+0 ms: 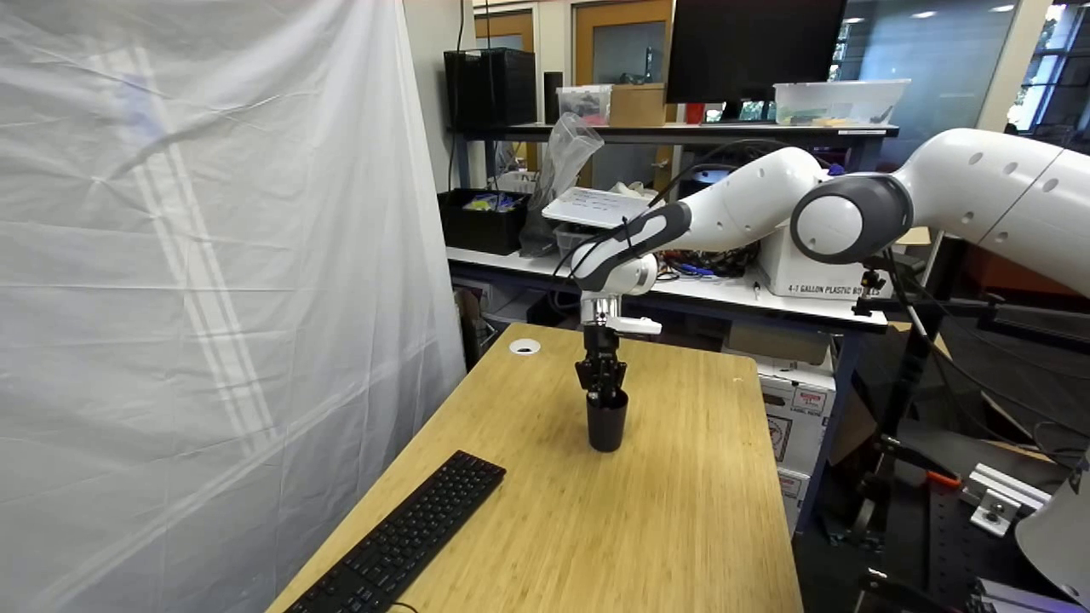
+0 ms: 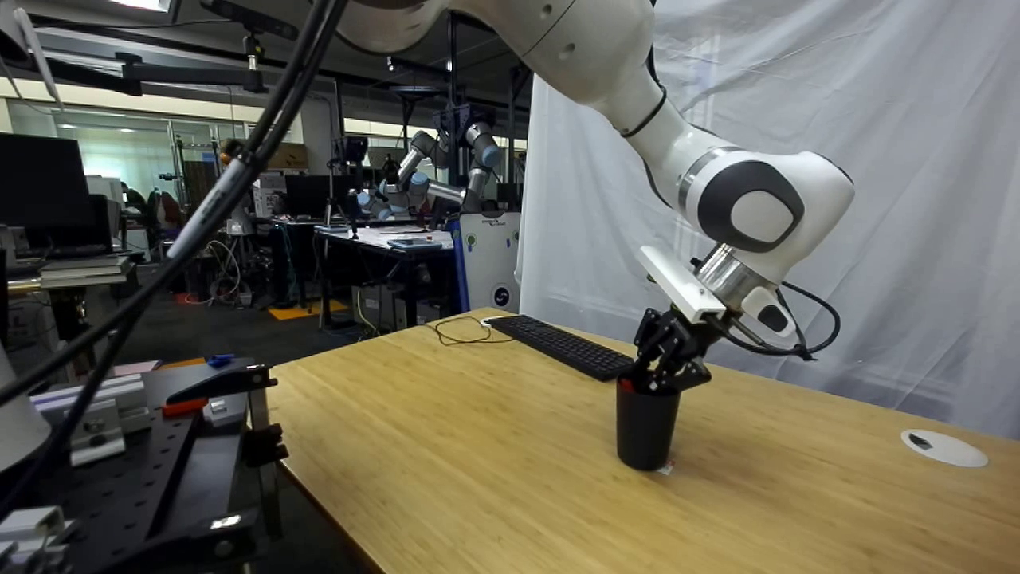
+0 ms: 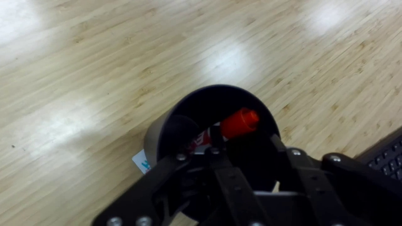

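Note:
A black cup (image 1: 605, 424) stands upright on the wooden table, with my gripper (image 1: 603, 390) reaching down into its mouth. Seen from the wrist, a marker-like item with a red cap (image 3: 239, 123) and a red-and-white body leans inside the cup (image 3: 222, 92). My gripper is partly open; one finger (image 3: 215, 137) crosses over the item's body, the other sits near the rim on the right. A dark gap shows between the fingers. The item's lower end is hidden. A bit of red (image 2: 626, 384) peeks over the rim in exterior view 2.
A black keyboard (image 1: 404, 536) lies along the table's curtain side. A white disc (image 1: 524, 346) is set at the far corner. Against the cup's base lies a small white scrap (image 3: 142, 161). Most of the table (image 1: 654, 531) is clear.

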